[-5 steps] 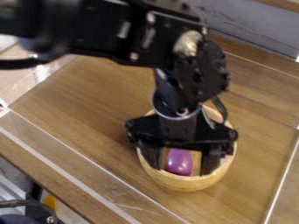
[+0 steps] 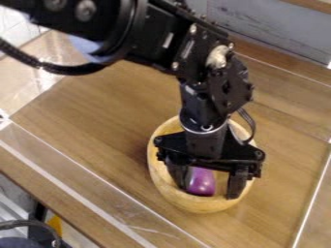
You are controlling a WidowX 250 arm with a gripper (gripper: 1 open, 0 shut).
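Note:
A round yellow bowl sits on the wooden surface at the centre right. Inside it lies a purple, rounded object, partly covered by the black gripper. The gripper reaches down into the bowl from above, open, with its fingers on either side of the purple object. The back of the bowl is hidden behind the arm.
Bare wood lies left of the bowl and to its right. A pale wall runs along the back. A tiled area and cables sit beyond the left edge of the surface.
The arm and gripper have shifted slightly over the bowl since a second ago, with small changes in height and angle. The bowl and purple object stay in about the same place.

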